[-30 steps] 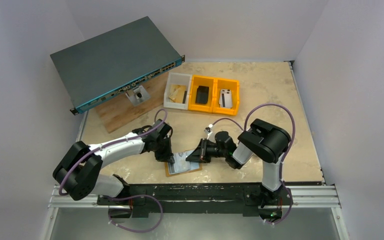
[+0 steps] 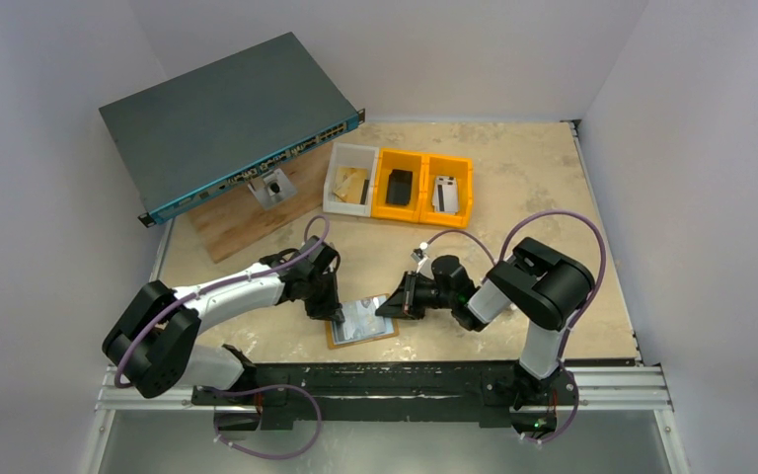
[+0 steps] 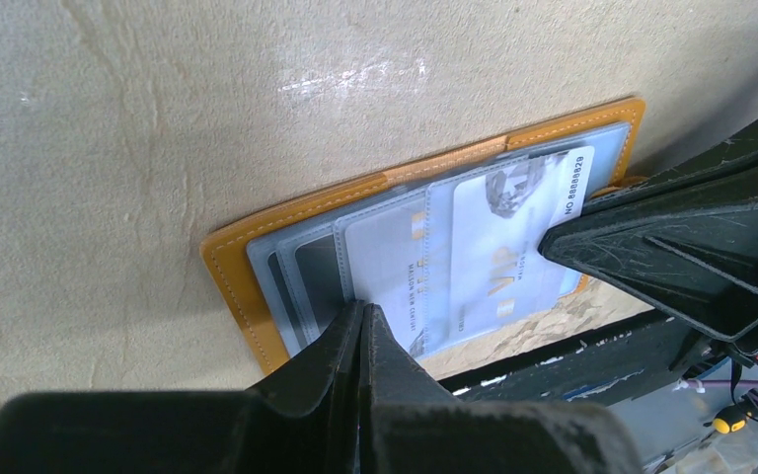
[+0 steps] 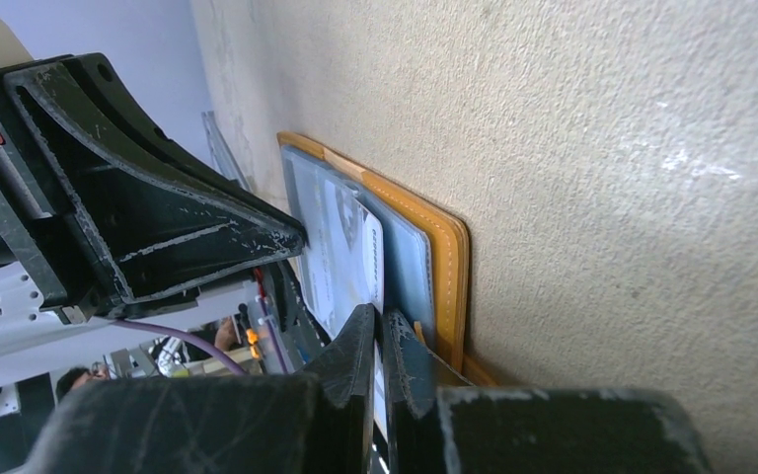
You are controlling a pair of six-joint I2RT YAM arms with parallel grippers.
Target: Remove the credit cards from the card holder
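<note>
The tan card holder lies open on the table, its clear sleeves spread inside. A white VIP card sticks well out of its sleeve toward the right. My right gripper is shut on the edge of that card. A second white card shows inside a clear sleeve nearer the left. Pressed down on the sleeves at the holder's left end, my left gripper is shut with no card visible between its fingers. In the top view both grippers hide the holder's ends.
Behind the holder stand a white bin and yellow bins with items inside. A large dark network switch fills the back left. Bare table extends on the right. The table's dark front edge runs close to the holder.
The right gripper has moved right, drawing the VIP card farther out of its sleeve. A second card behind it has come into view. The left gripper has stayed in place.
</note>
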